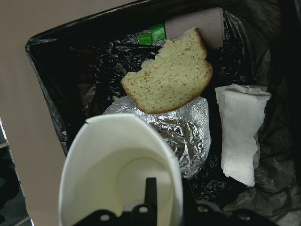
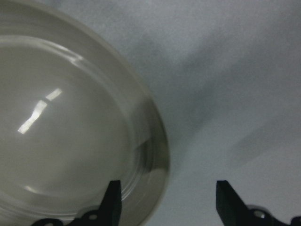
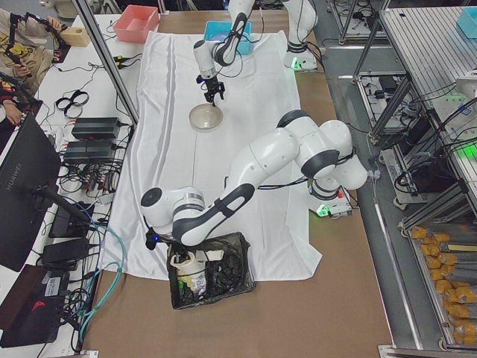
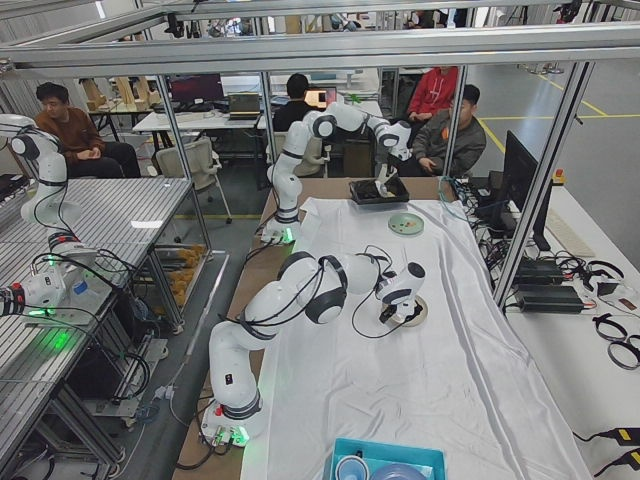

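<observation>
My left gripper is shut on the wall of a white paper cup (image 1: 115, 160), held over a black lined bin (image 3: 186, 298). In the left wrist view the bin holds a bread slice (image 1: 167, 75), crumpled foil (image 1: 188, 136) and folded paper (image 1: 240, 132). My right gripper is open, above the rim of an empty beige plate (image 2: 70, 122), nothing between its fingers.
A green plate (image 4: 406, 222) with small food pieces lies near the bin. A blue tub (image 4: 385, 450) with dishes stands beside the right arm at the other end. The white cloth is mostly clear.
</observation>
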